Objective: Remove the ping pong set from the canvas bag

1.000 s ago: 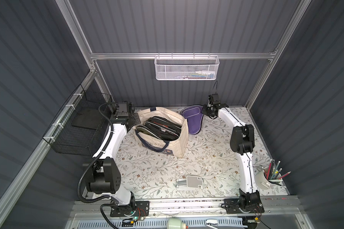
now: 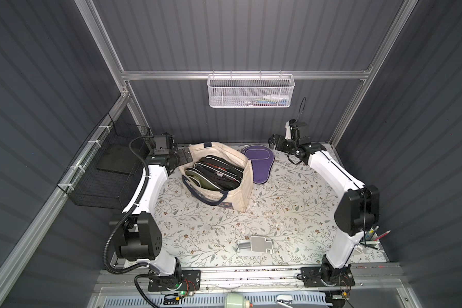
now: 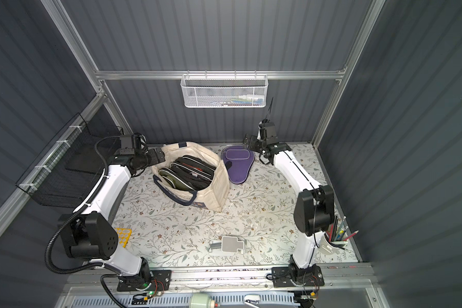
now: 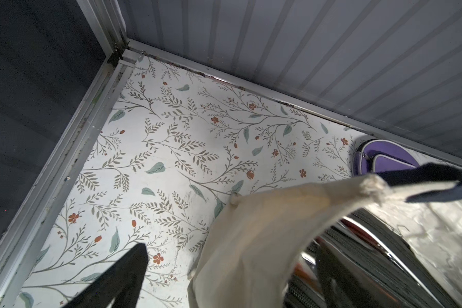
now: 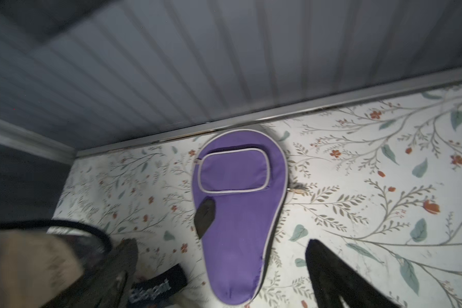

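The cream canvas bag (image 2: 241,197) stands at left centre with several dark zipped cases (image 2: 215,172) and an olive one inside. A purple paddle-shaped case (image 5: 233,231) lies flat on the table right behind the bag's right side. My left gripper (image 2: 182,156) is open over the bag's left rim; the left wrist view shows cream fabric between and beyond its blurred fingers, not gripped. My right gripper is open and raised above the purple case, holding nothing.
A white mesh basket (image 2: 250,92) hangs on the back wall, a black wire basket (image 2: 107,184) on the left. A grey object (image 2: 260,244) lies at the front centre, a pen cup (image 3: 331,246) at front right. The table's right part is otherwise clear.
The purple case, tilted a second ago, lies flat now. My right arm has lifted and swung nearer. My left gripper has risen slightly.
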